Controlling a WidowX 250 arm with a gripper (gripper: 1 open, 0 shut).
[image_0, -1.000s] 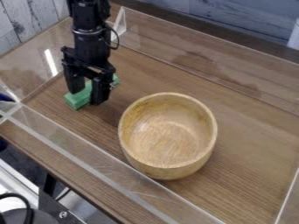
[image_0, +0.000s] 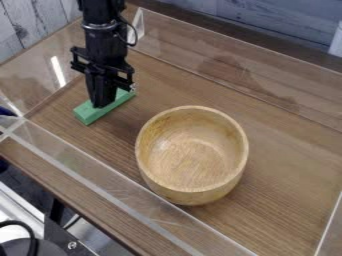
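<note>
My black gripper (image_0: 99, 85) hangs at the upper left, just above a green rectangular block (image_0: 104, 108) lying on the wooden surface. The gripper looks shut, with nothing visible between its fingers. I cannot tell whether its tips touch the block.
A large round tan bowl (image_0: 191, 152) sits at the centre right of the wooden surface (image_0: 274, 90). The top right is clear. Clear edges run along the left side and bottom, with dark cables at the lower left.
The gripper has risen and moved back, away from the bottom of the view, uncovering more of the green block. The bowl has not moved.
</note>
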